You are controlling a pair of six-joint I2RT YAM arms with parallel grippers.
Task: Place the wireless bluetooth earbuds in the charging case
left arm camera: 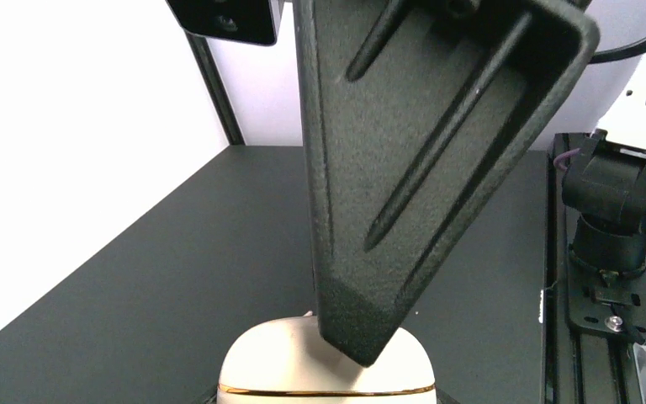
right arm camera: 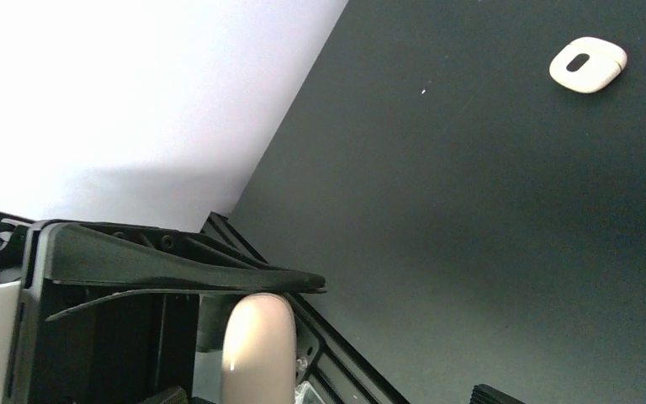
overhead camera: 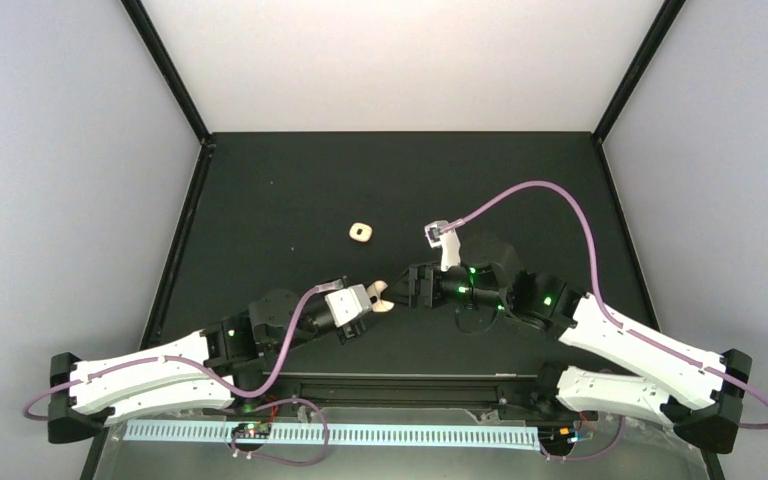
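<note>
My left gripper is shut on the white charging case, which shows at the bottom of the left wrist view under a large dark gripper part, and as a pale rounded shape in the right wrist view. My right gripper is open, just right of the case. A small white piece with a dark oval lies on the table behind both grippers; its exact identity is unclear. Whether the case holds earbuds cannot be told.
The dark table is mostly clear at the back. Pale walls enclose it on the back and sides, and a black rail runs along the front edge.
</note>
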